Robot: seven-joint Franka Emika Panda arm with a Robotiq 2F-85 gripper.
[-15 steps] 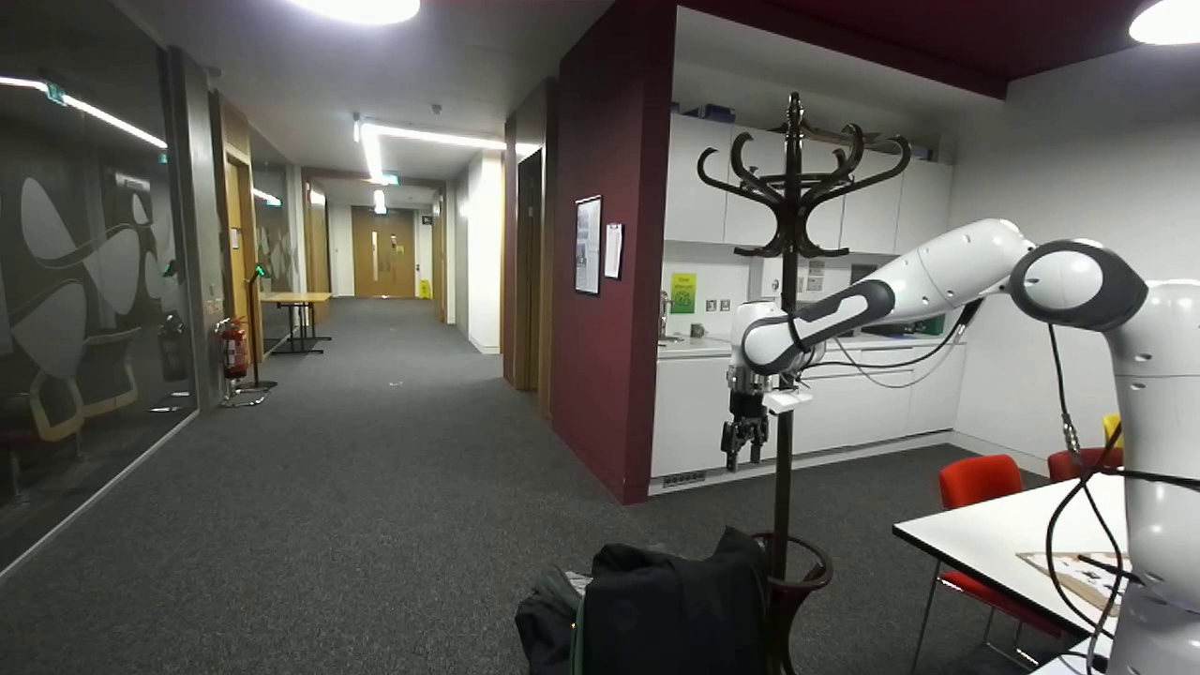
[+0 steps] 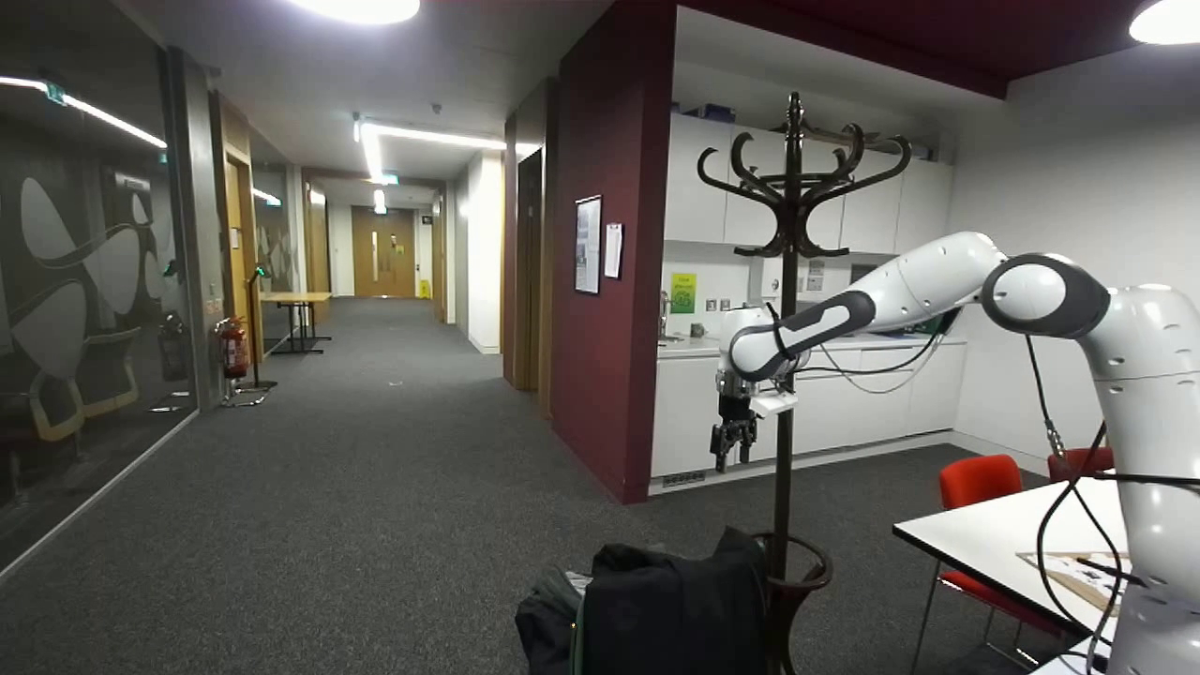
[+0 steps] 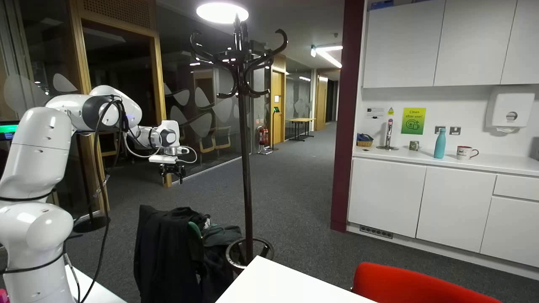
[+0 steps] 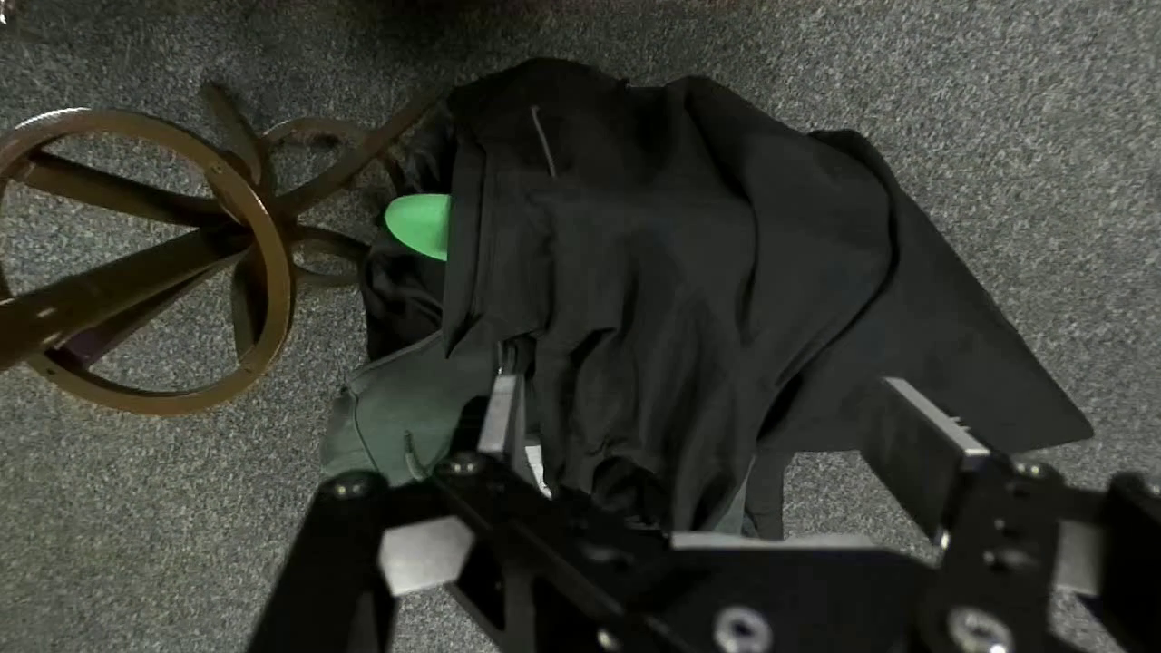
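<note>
Black clothing (image 4: 675, 250) lies draped over a green-edged chair (image 4: 420, 225), seen from above in the wrist view. The same dark garment (image 2: 675, 607) is at the bottom of exterior view 1. Beside it rises a dark coat stand (image 3: 245, 166), its hooks bare. My gripper is well above the clothing, fingers wide apart and nothing between them. In exterior view 1 the gripper (image 2: 733, 442) points down, appearing in front of or near the stand's pole; the exact gap cannot be told.
A white table (image 3: 283, 285) and a red chair (image 3: 404, 283) stand near the stand. The kitchen counter (image 3: 434, 160) holds a teal bottle (image 3: 440, 144) and a mug (image 3: 465, 152). Open carpet (image 2: 371, 472) stretches down the corridor.
The arm and gripper have shifted slightly left in exterior view 1. The clothing, stand and table look unmoved.
</note>
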